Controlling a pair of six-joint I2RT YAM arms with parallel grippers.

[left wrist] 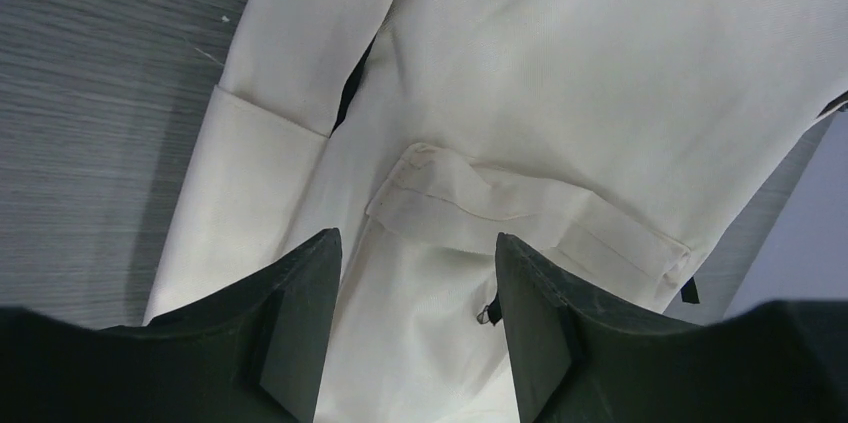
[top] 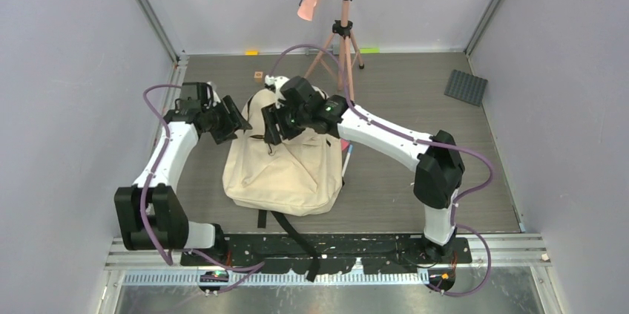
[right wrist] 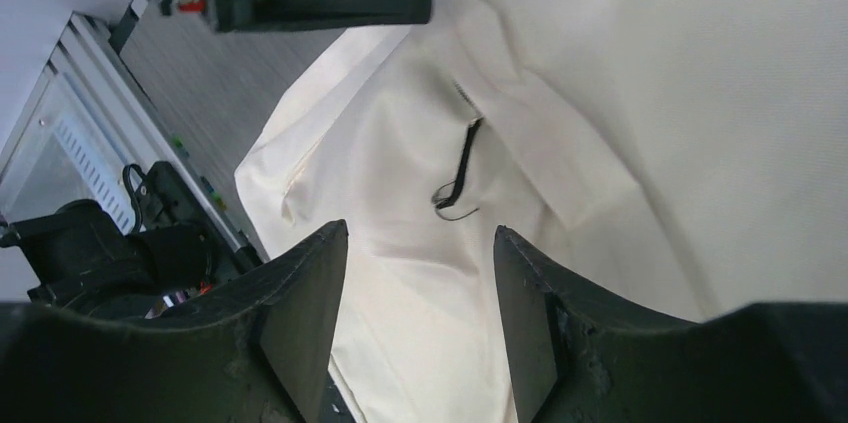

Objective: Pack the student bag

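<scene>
The cream bag (top: 282, 184) lies flat in the middle of the table, its folds and a dark zipper pull (right wrist: 462, 163) showing in the right wrist view. My left gripper (top: 236, 125) hangs at the bag's upper left edge, open, with cloth visible below and between its fingers in the left wrist view. My right gripper (top: 271, 128) is over the bag's upper middle, open, with nothing held; the zipper pull lies below it. A pink item (top: 344, 146) and a white pen-like item (top: 348, 162) lie at the bag's right side, partly hidden.
A pink tripod (top: 344, 13) stands at the back. A dark grey pad (top: 466, 87) lies back right and a small wooden block (top: 259, 76) behind the bag. Black straps (top: 295, 240) reach over the front edge. The table's right part is mostly clear.
</scene>
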